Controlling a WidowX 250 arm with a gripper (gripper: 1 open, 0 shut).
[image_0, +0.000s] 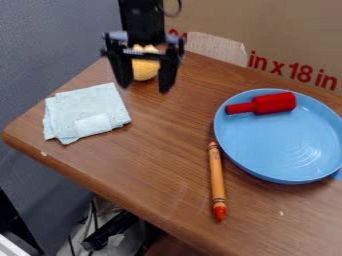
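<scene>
The black gripper (144, 70) hangs above the wooden table, blurred, with its two fingers apart and nothing visible between them. A yellow object (148, 70) is partly hidden behind it. A folded pale blue cloth (84, 113) lies on the left of the table. On the right, a red object (274, 103) lies on a blue plate (281, 145). An orange crayon-like stick (217, 182) lies in front of the plate's left side.
A cardboard box (281, 45) with printed lettering stands at the back. The table's left edge borders a grey area. The middle of the table (154, 175) is clear.
</scene>
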